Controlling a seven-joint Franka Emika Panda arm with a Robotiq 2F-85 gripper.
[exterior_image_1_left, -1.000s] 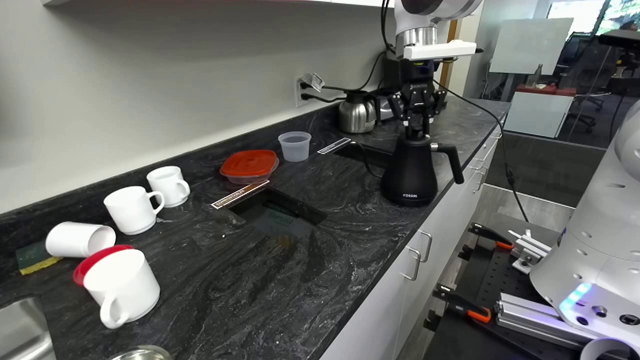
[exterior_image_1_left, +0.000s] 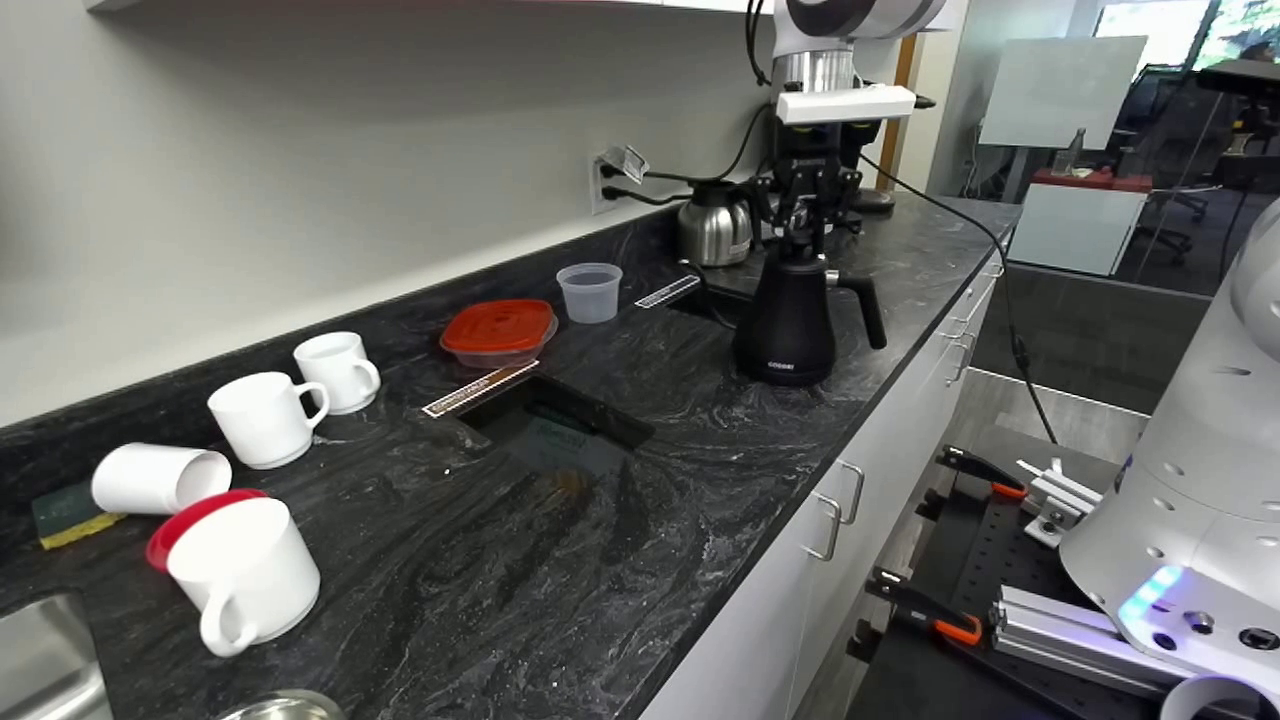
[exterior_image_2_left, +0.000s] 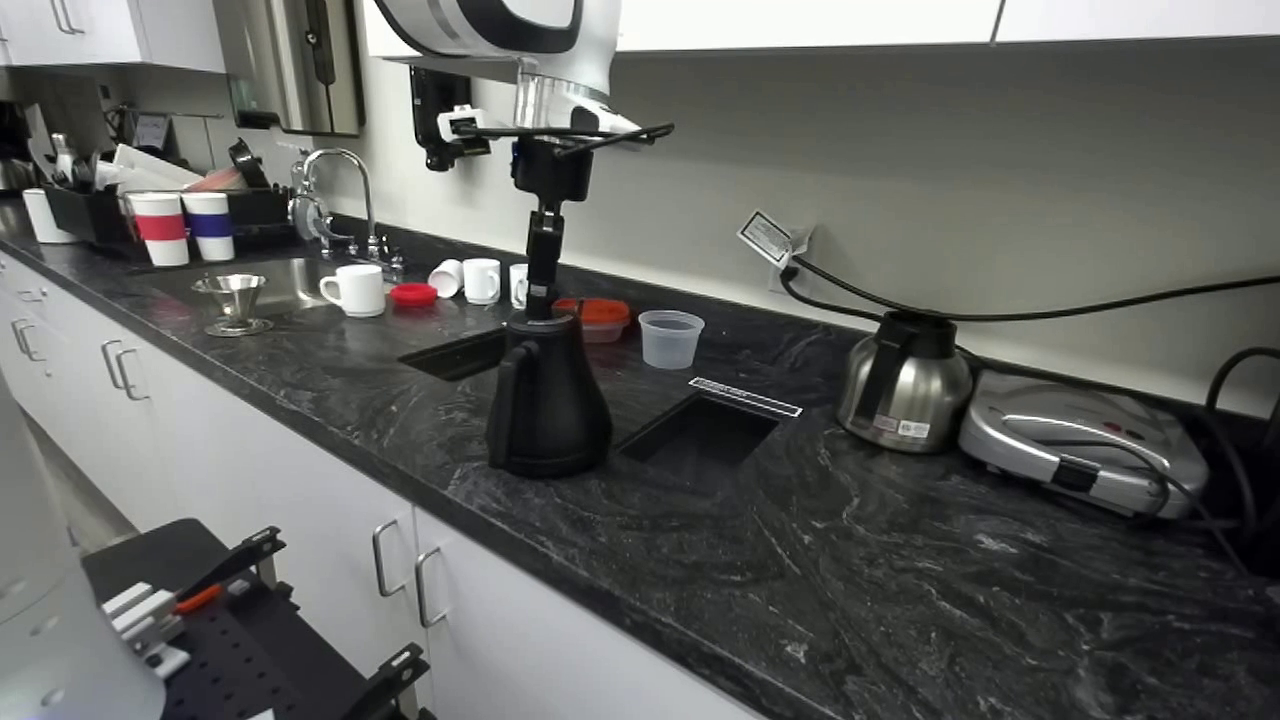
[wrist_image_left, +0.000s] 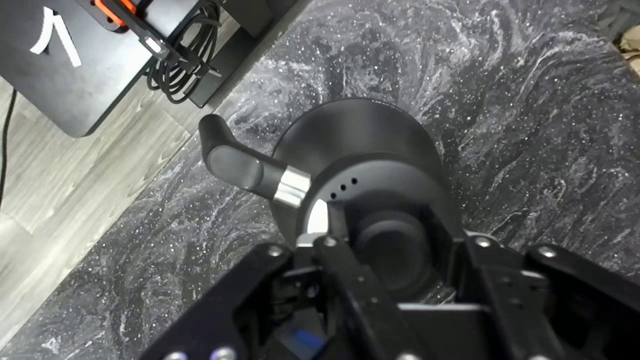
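The black gooseneck kettle (exterior_image_1_left: 786, 324) stands upright over the dark counter, its handle (exterior_image_1_left: 866, 310) pointing to the front edge and its thin spout toward the wall. My gripper (exterior_image_1_left: 801, 244) comes straight down on the kettle's top and is shut on the lid knob (wrist_image_left: 393, 240). In the wrist view, one finger sits on each side of that round knob. From the other side, the kettle body (exterior_image_2_left: 549, 402) appears upright at or just above the counter; whether its base touches cannot be told.
Two dark rectangular cutouts, one (exterior_image_2_left: 702, 432) beside the kettle, open in the counter. Along the wall stand a clear tub (exterior_image_2_left: 669, 341), a red-lidded container (exterior_image_1_left: 498, 330), a steel carafe (exterior_image_2_left: 906, 384) and a silver appliance (exterior_image_2_left: 1080, 438). White mugs (exterior_image_1_left: 262, 420) are farther left. The right-hand counter is clear toward the front, with the carafe and silver appliance at the wall.
The kettle and my gripper have moved together, away from the counter's front edge and a little farther from exterior view 1. The other objects have stayed in place.
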